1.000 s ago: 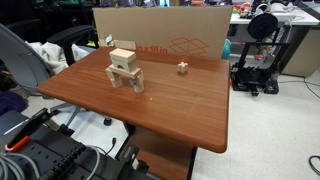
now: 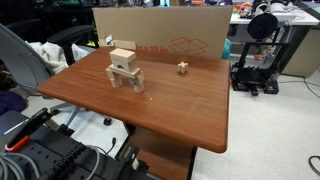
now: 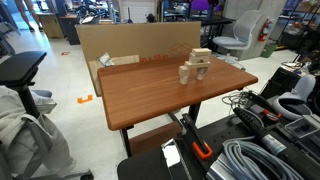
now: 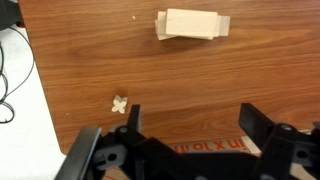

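A small structure of pale wooden blocks stands on the brown table [image 2: 185, 105], left of its middle in exterior view 1. Its top block [image 2: 123, 57] rests on a flat piece [image 2: 126, 71] held up by upright legs [image 2: 138, 84]. From above, the wrist view shows the top block [image 4: 191, 23] near the upper edge. A small knobbed wooden piece [image 2: 182, 68] lies alone toward the back; the wrist view has this piece [image 4: 119, 104] left of centre. My gripper is open above the table, its fingers wide apart with nothing between them. Neither exterior view shows it clearly.
A cardboard panel [image 2: 160, 31] stands along the table's back edge, its red print [image 4: 215, 145] visible near my gripper. Cables [image 3: 250, 160] and black equipment crowd the front side. Much of the tabletop to the right in exterior view 1 is bare.
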